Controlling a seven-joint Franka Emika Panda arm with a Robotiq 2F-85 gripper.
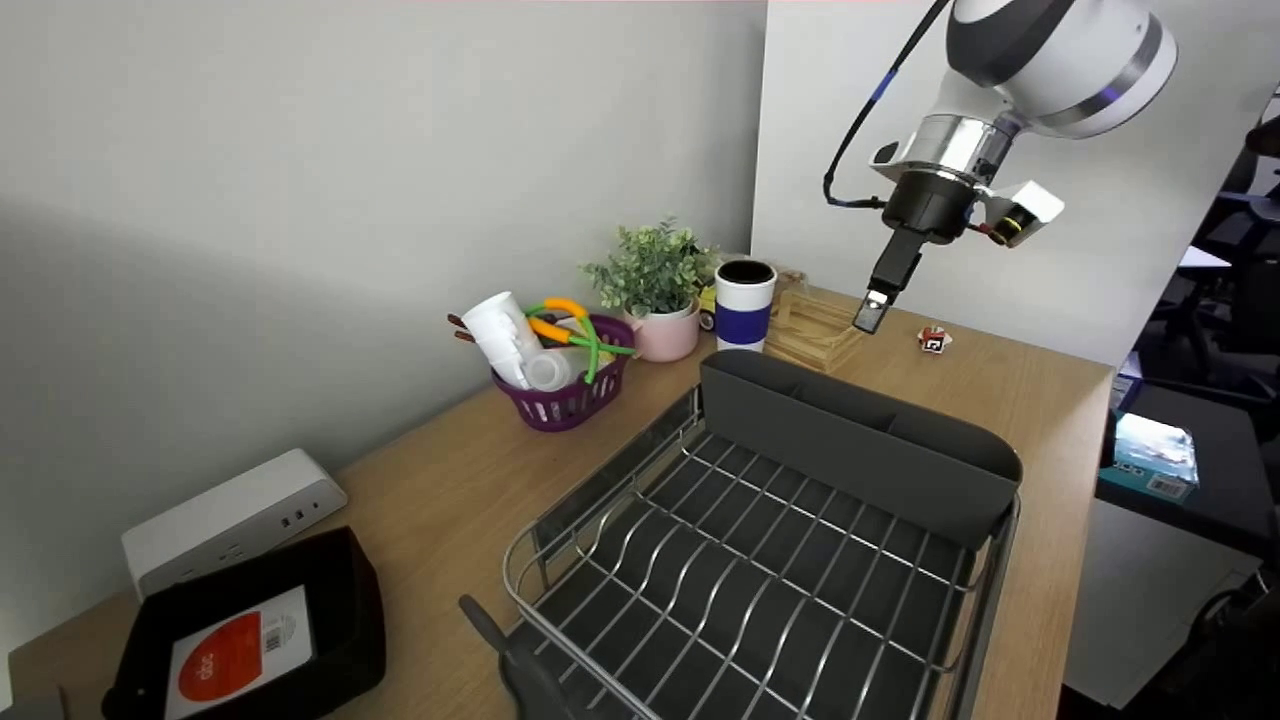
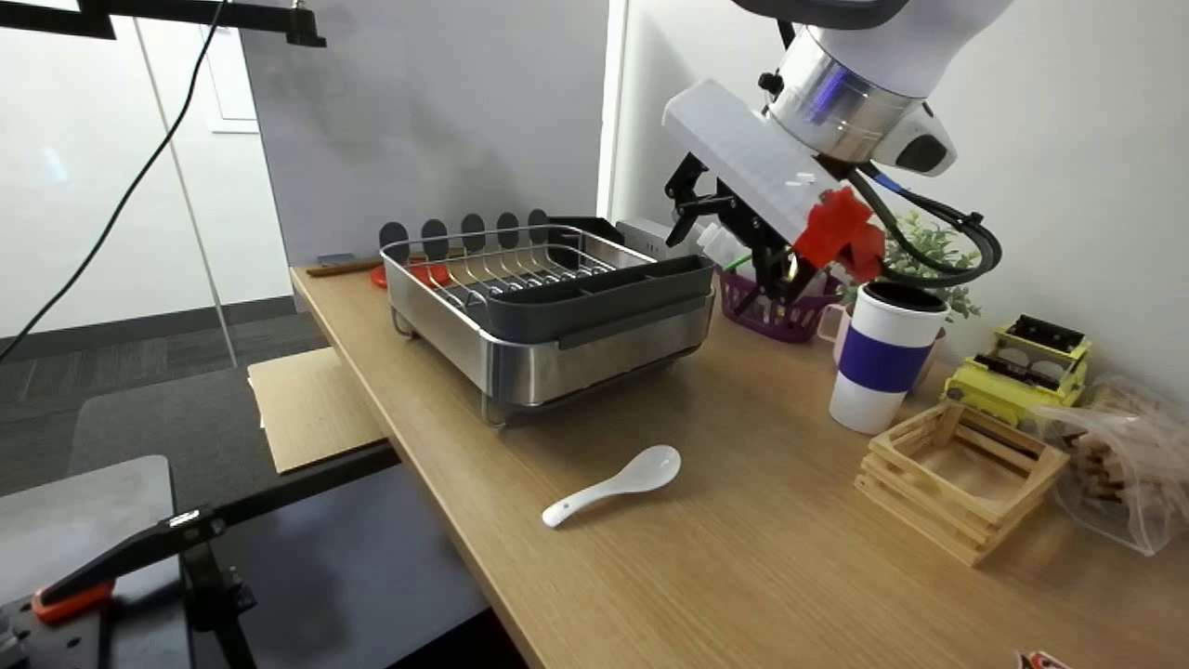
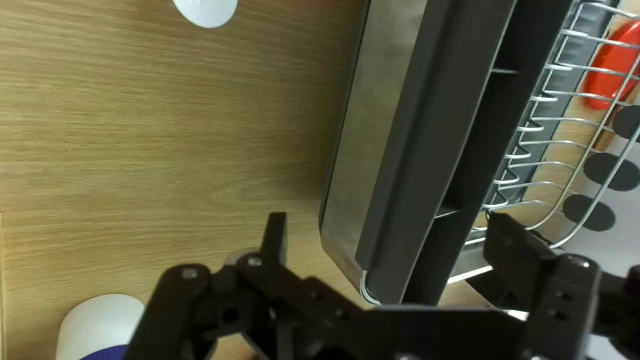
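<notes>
My gripper is open, its two black fingers wide apart and nothing held between them. In the second exterior view it hangs tilted in the air on the wall side of the dish rack [image 2: 446, 303]. A white spoon [image 2: 615, 486] lies on the bare table in front of the rack; only one rounded white end of the spoon [image 3: 207, 11] enters the top of the wrist view. The rack's grey utensil holder [image 3: 435, 138] runs diagonally beyond the fingers, its compartments facing up. In the first exterior view the holder [image 1: 858, 450] hides the spoon.
A white cup with a blue band [image 2: 877, 362] stands near the wall, beside a wooden crate [image 2: 947, 491] and a yellow toy [image 2: 1009, 385]. Behind are a purple basket [image 1: 564, 408] and a potted plant [image 1: 660, 282]. Table around the spoon is clear.
</notes>
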